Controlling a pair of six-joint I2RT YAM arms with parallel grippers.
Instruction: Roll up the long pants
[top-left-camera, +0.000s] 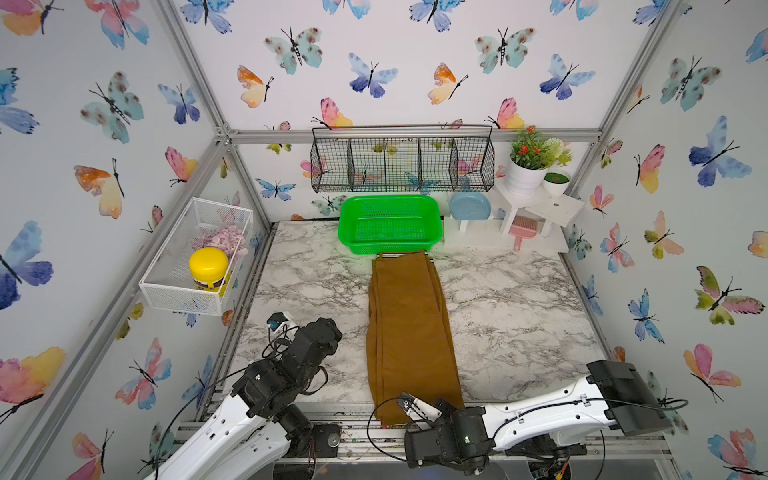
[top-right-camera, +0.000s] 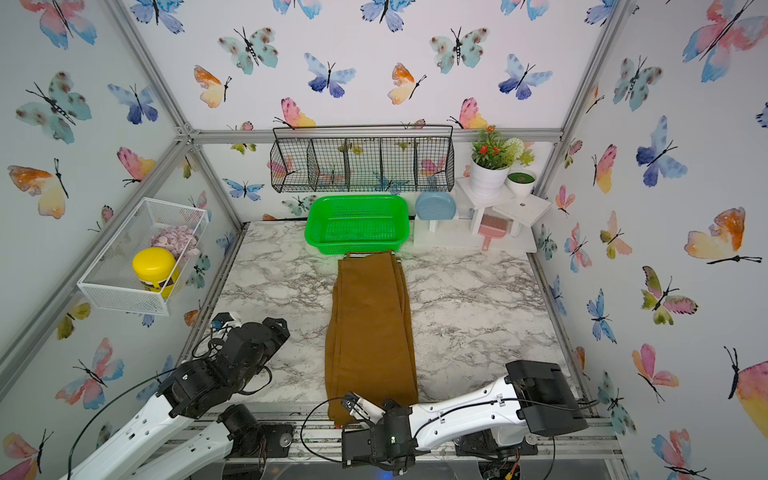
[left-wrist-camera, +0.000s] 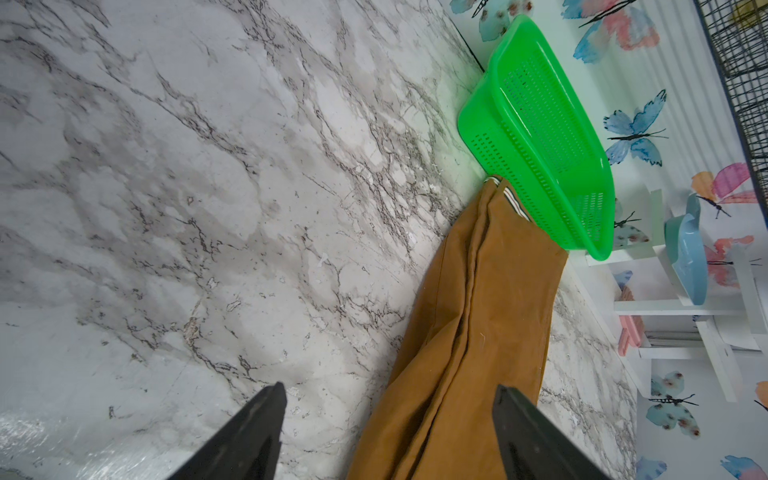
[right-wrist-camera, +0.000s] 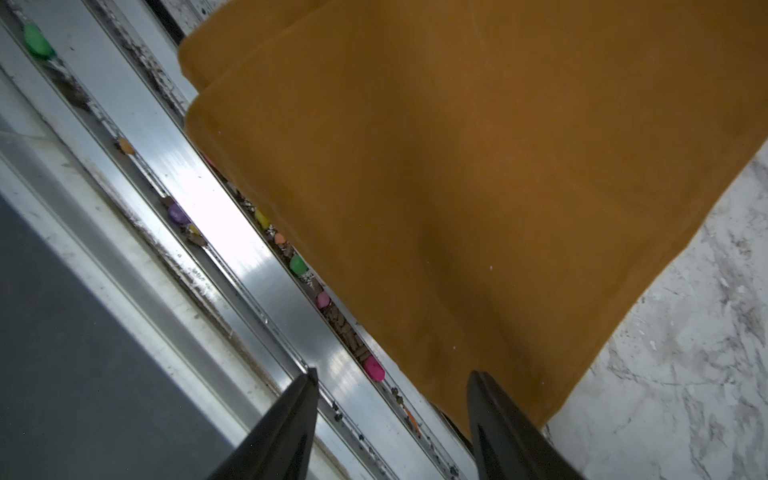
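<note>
Brown long pants (top-left-camera: 406, 328) lie folded lengthwise on the marble table, running from the green basket down over the front edge. My left gripper stands open above the table left of the pants, their left edge between and beyond its fingers in the left wrist view. My right gripper is open over the near end of the pants, which overhangs the metal rail; nothing is held in it.
A green basket (top-left-camera: 390, 205) sits at the back, beside a white shelf (top-left-camera: 560, 209) with plants. A wire rack hangs behind; a white mesh basket is on the left wall. The table is clear either side of the pants.
</note>
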